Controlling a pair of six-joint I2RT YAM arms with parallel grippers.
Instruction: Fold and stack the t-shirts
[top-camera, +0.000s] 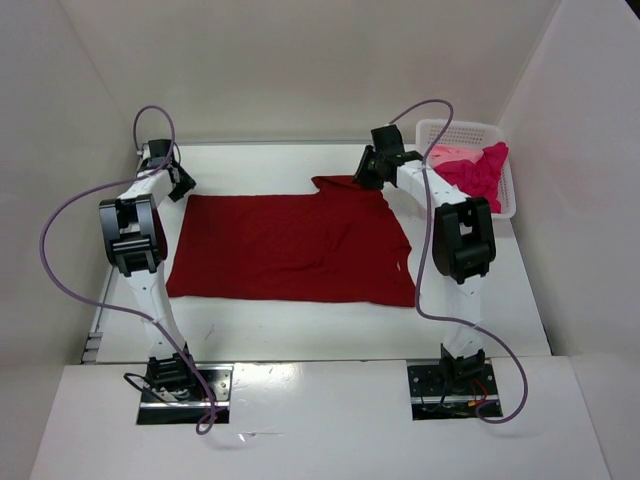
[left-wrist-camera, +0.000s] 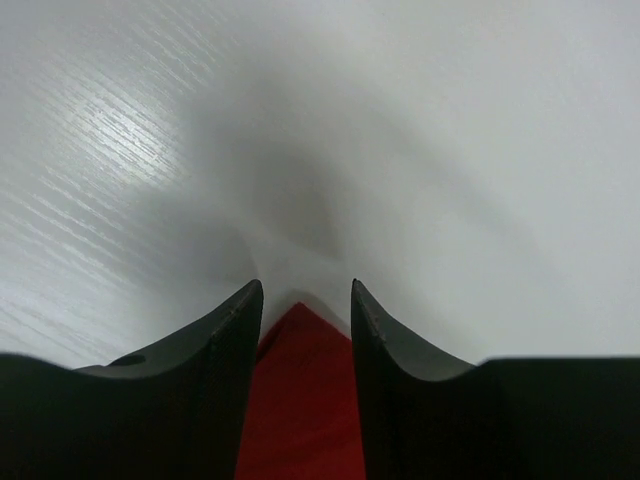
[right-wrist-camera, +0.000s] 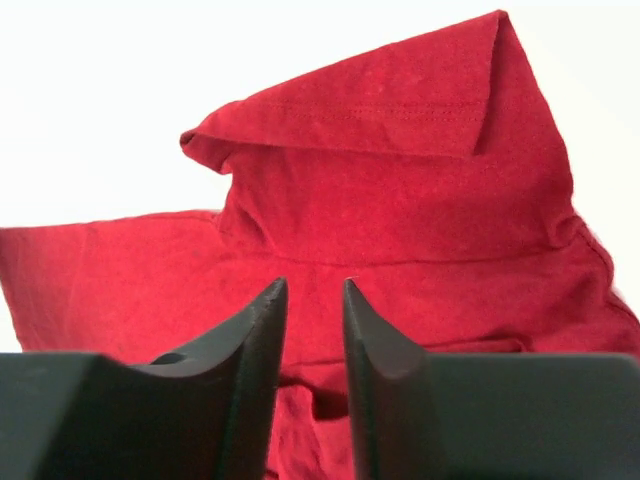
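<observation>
A dark red t-shirt (top-camera: 270, 250) lies spread sideways across the table, its upper right part bunched and folded over near the sleeve. My left gripper (top-camera: 188, 187) is over the shirt's upper left corner; in the left wrist view its fingers stand apart around the red cloth corner (left-wrist-camera: 302, 340), with no grip to be seen. Above the folded sleeve area my right gripper (top-camera: 362, 180) hangs. The right wrist view shows its fingers (right-wrist-camera: 262, 325) apart, and below them the turned-over red flap (right-wrist-camera: 370, 110) lies farther out.
At the back right, a white basket (top-camera: 507, 205) holds pink and crimson cloth (top-camera: 480, 175). Bare white table (top-camera: 300, 330) shows in front of the shirt and behind it. Walls close in on the left, back and right.
</observation>
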